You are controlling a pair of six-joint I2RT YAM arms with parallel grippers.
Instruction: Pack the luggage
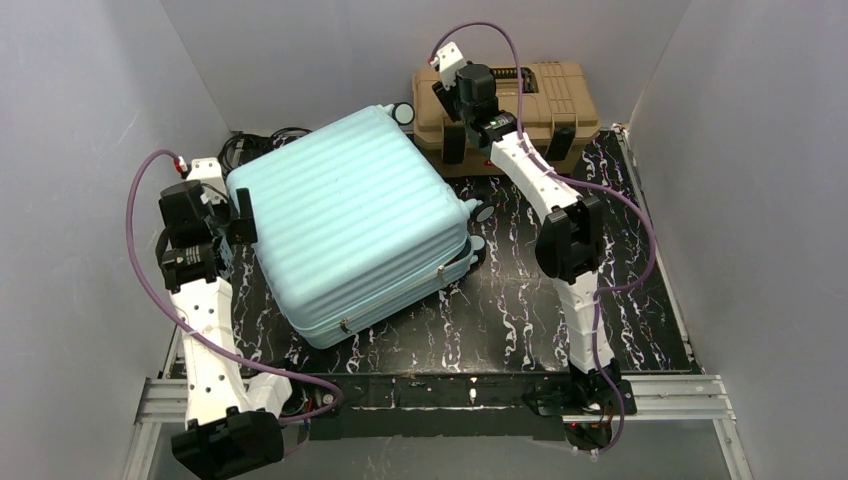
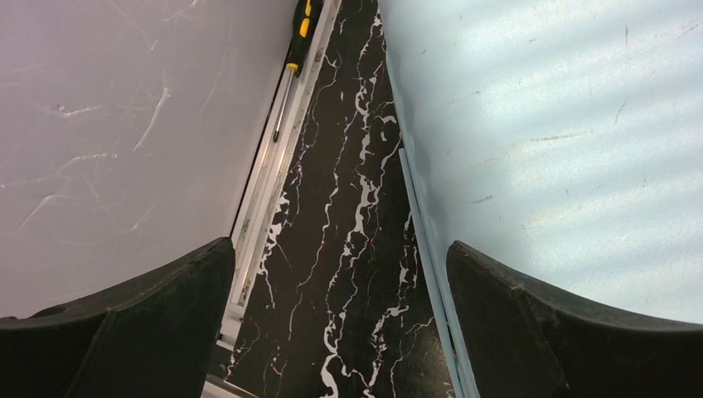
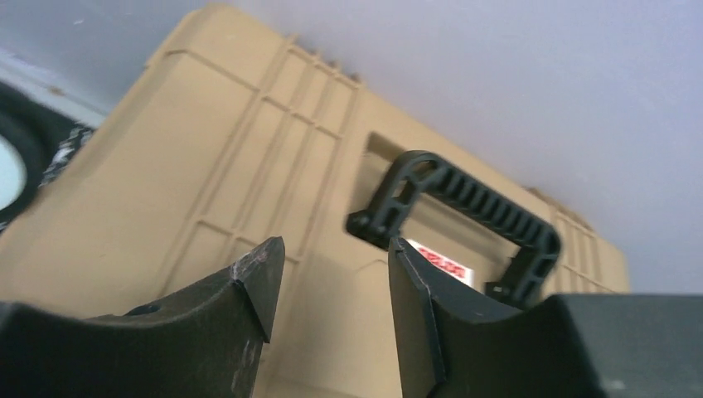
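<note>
A light blue ribbed suitcase (image 1: 350,220) lies flat and angled on the black marbled floor (image 1: 520,320), its zipper side toward the front. My left gripper is open at the suitcase's left edge, over a strip of floor beside it, nothing between its fingers. My right gripper is open above a tan hard case (image 1: 565,105) at the back, near the case's black handle (image 3: 464,191), holding nothing.
A screwdriver (image 2: 303,33) lies along the metal rail by the left wall. Black cables (image 1: 250,145) sit behind the suitcase. Grey walls enclose the space; the floor right of the suitcase is clear.
</note>
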